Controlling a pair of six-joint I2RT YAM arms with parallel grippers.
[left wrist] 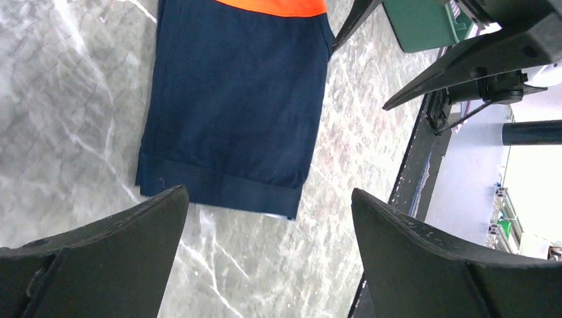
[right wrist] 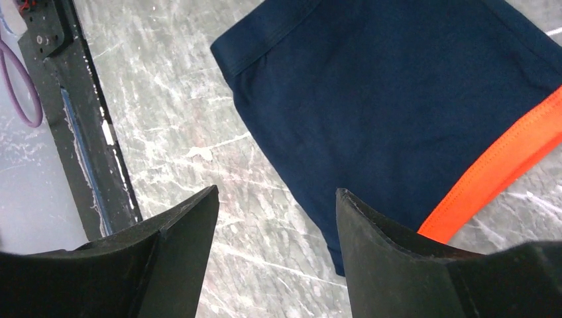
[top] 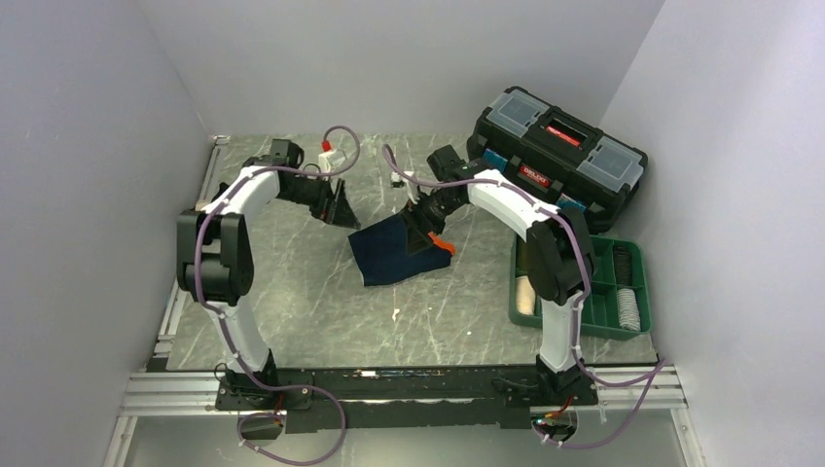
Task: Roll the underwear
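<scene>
Dark navy underwear (top: 394, 255) with an orange waistband (top: 444, 245) lies folded into a flat rectangle on the table. In the left wrist view the navy cloth (left wrist: 232, 99) shows a turned-over band along its near edge. My left gripper (top: 345, 222) stands open just off the cloth's left edge, with nothing between its wide-spread fingers (left wrist: 132, 238). Above the orange end, my right gripper (top: 423, 241) is open too. The right wrist view shows its fingers (right wrist: 182, 232) apart, one of them covering a bit of the cloth (right wrist: 384, 112) and waistband (right wrist: 487, 175).
A black toolbox (top: 559, 151) stands at the back right. A green divided tray (top: 581, 331) with rolled items in some compartments sits at the right, partly under the right arm. Bare marble tabletop (top: 292, 311) lies to the front and left.
</scene>
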